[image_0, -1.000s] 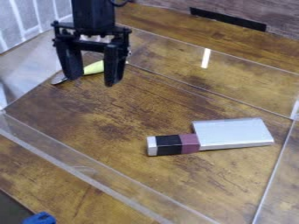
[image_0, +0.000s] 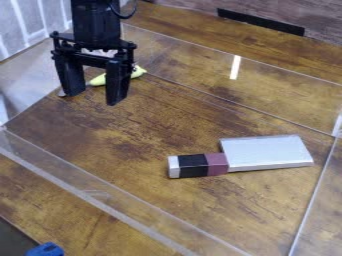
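Note:
My black gripper (image_0: 90, 85) hangs at the upper left over the wooden table, its fingers apart with nothing visible between them. Partly hidden behind it lies a pale yellow-green object (image_0: 99, 77). A metal cleaver-like tool (image_0: 265, 152) with a silver, black and maroon handle (image_0: 197, 165) lies flat at the right.
Clear low walls (image_0: 120, 199) border the wooden work area (image_0: 147, 130). The middle of the table is free. A dark object with a blue part (image_0: 44, 249) is at the bottom left corner. A white strip (image_0: 235, 67) sits toward the back.
My gripper has shifted left over the last second, with a slight rise and fall along the way. The objects on the table have not moved.

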